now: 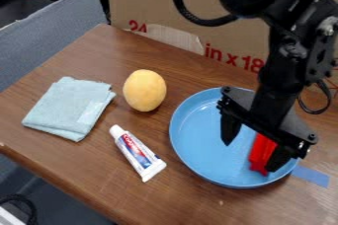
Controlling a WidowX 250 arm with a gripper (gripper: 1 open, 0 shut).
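Note:
My black gripper hangs over the blue plate on the right, open, with its fingers on either side above the plate. A red object lies on the right part of the plate, just under the gripper and partly hidden by it.
A toothpaste tube, a yellow potato-like object and a folded light blue cloth lie on the wooden table to the left. A cardboard box stands behind. A strip of blue tape is at the right.

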